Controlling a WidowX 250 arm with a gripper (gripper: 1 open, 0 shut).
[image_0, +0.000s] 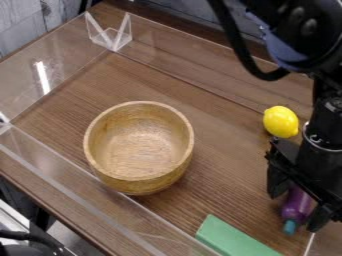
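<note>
The black gripper (301, 185) is low at the right of the view, open, over a small purple object with a light blue tip (294, 210), which lies on the wooden table between or just under its fingers. The gripper body hides part of that object; whether the fingers touch it is unclear.
A round tan bowl (138, 147) sits left of centre. A green block (234, 239) lies at the front, a yellow object (281, 122) behind the gripper. A clear angular holder (110, 30) stands at the back left. The middle of the wooden table (201, 80) is clear.
</note>
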